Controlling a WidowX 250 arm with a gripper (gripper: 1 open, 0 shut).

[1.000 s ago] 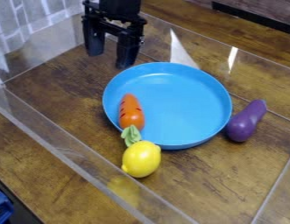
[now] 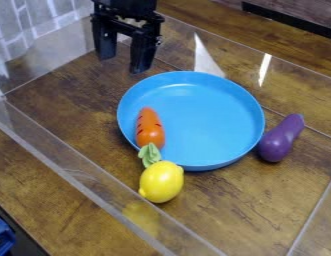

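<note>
My black gripper (image 2: 126, 50) hangs at the upper middle, above the wooden surface, behind and left of a blue plate (image 2: 208, 120). An orange carrot (image 2: 149, 126) with green leaves lies on the plate's left part, its leaves reaching over the front rim. A yellow lemon (image 2: 161, 182) lies just in front of the plate. A purple eggplant (image 2: 280, 139) lies at its right. The gripper's fingers point down and stand apart, with nothing visible between them.
Transparent walls run along the left and front left. A blue object (image 2: 5, 240) shows at the lower left corner. Bare wood (image 2: 68, 100) lies left of the plate and at the lower right.
The gripper has shifted slightly left and up over the last second. The plate, carrot, lemon and eggplant look unchanged.
</note>
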